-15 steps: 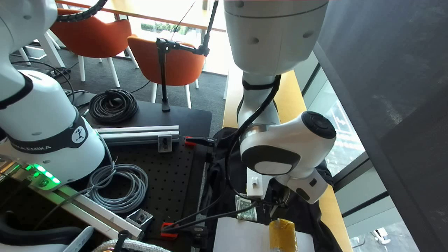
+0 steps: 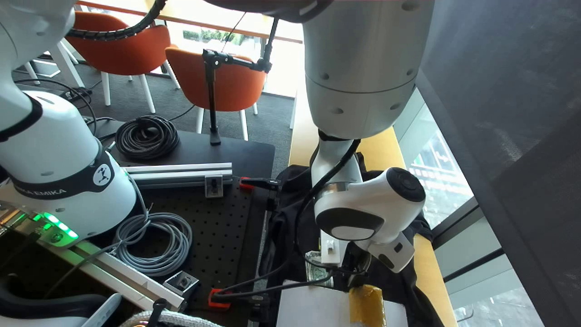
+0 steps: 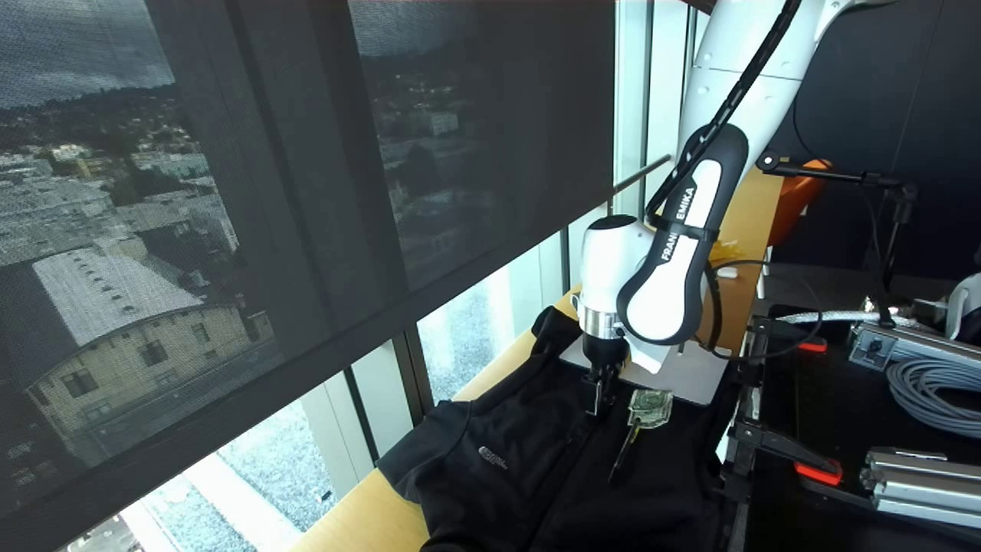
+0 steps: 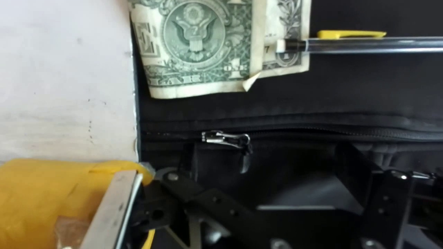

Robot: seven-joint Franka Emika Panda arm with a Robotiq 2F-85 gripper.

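Note:
A black zip-up jacket [image 3: 542, 460] lies spread over the wooden ledge. Its metal zipper pull [image 4: 224, 139] appears in the wrist view just beyond the fingertips, with the zipper line running to the right. My gripper is open low over the jacket, nothing held between its fingers; whether it touches the cloth, I cannot tell. A folded dollar bill [image 4: 195, 45] rests on the jacket to one side of the zipper. The pen [image 4: 369, 45], clear with a yellow clip, has one end over the bill.
Close to the gripper's left in the wrist view are a white board [image 4: 62, 83] and a yellow-wrapped object [image 4: 45, 195]. Window glass and a dark shade [image 2: 506, 136] flank the ledge. Clamps [image 2: 220, 299] and a cable-strewn black table [image 2: 218, 240] border the other side.
The arm has come down, and the hand has shifted slightly toward the white board and the yellow object in exterior view 1. The bill and the board appear unmoved.

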